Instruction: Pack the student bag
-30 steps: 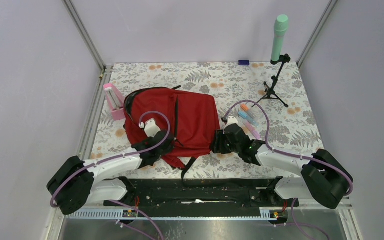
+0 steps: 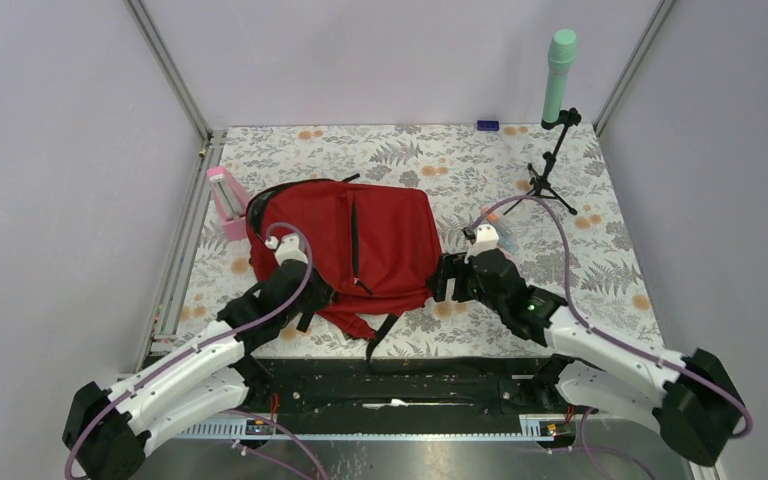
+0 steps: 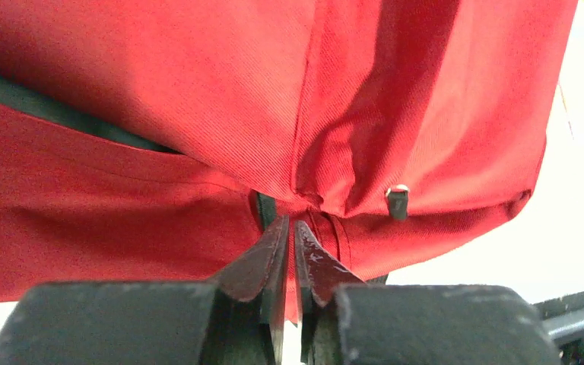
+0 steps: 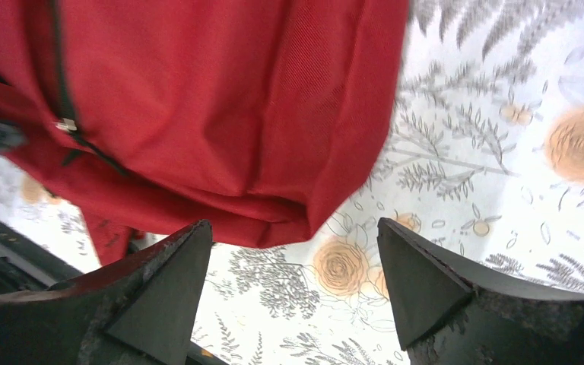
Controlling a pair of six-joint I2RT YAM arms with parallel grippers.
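Note:
A red bag lies flat on the table, its black zip running down the front panel in the top view. Low over the bag's lower left part is my left gripper, its fingertips together above a fold of red cloth; nothing clear shows between them. My right gripper stands open beside the bag's lower right corner, which reaches up to the gap between its fingers but is not clasped. Zip pulls show on the bag near the left gripper.
At the left stands a pink holder with pale sticks in it. A tripod carries a green microphone-shaped thing at the back right. A small dark blue block lies at the back edge. Table space behind the bag is clear.
My left arm moved left from the zip, over the bag's lower left. The right gripper's fingers have opened, and it has shifted slightly right.

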